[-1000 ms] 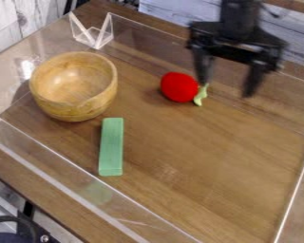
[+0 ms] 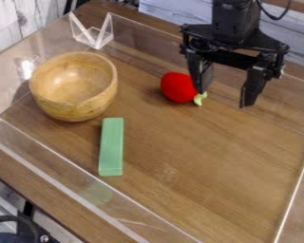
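My black gripper (image 2: 228, 81) hangs over the upper right of the wooden table, two dark fingers pointing down. A red round object (image 2: 179, 85) with a green tip lies just left of it, partly behind the left finger. The gripper is open and holds nothing.
A wooden bowl (image 2: 72, 83) sits on the left, with a green block (image 2: 111, 147) below it. A clear wire-like shape (image 2: 91, 28) stands at the upper left. The right and lower middle of the table (image 2: 212, 180) are clear.
My gripper was blurred in motion and slightly higher a second ago; it now appears sharp and lower. The objects on the table have not visibly moved.
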